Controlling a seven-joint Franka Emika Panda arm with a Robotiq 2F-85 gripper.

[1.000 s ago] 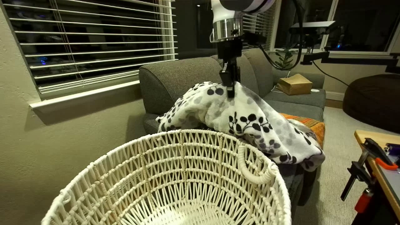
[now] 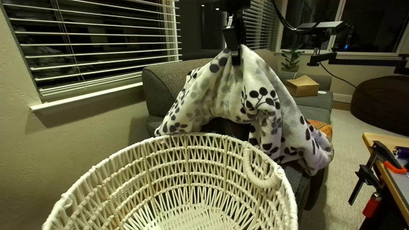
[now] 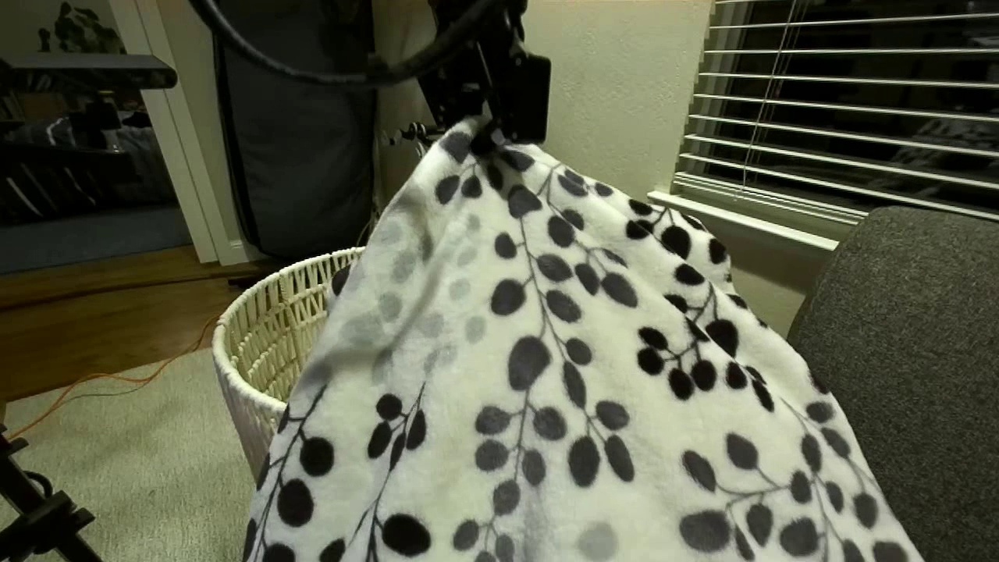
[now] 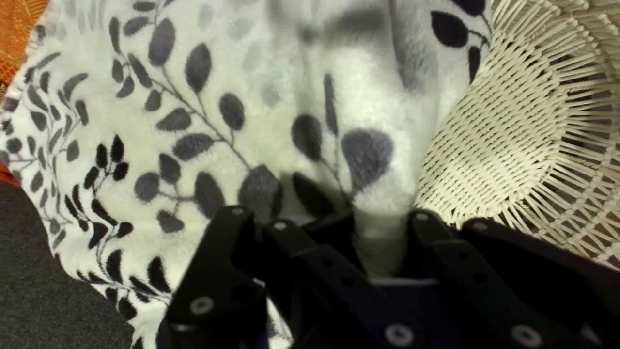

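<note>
A white blanket with black and grey leaf print (image 2: 264, 92) hangs in a peak from my gripper (image 2: 236, 57), which is shut on a fold of it. In the second exterior view the blanket (image 3: 562, 375) spreads widely below the gripper (image 3: 492, 140). The wrist view shows a bunched fold of the blanket (image 4: 372, 157) pinched between the fingers of the gripper. Its lower parts drape over the sofa's near end, behind the basket's far rim. The white woven basket (image 2: 184, 140) stands in front; its visible inside is empty.
The grey sofa (image 2: 165, 84) runs back along the window wall, with an orange cloth (image 2: 321, 127) and a brown paper bag (image 2: 303, 86) on it. At the right is a table edge (image 2: 377, 153) with a clamp (image 2: 370, 168).
My gripper has risen, pulling the held part of the blanket up into a taller peak. The basket has not moved.
</note>
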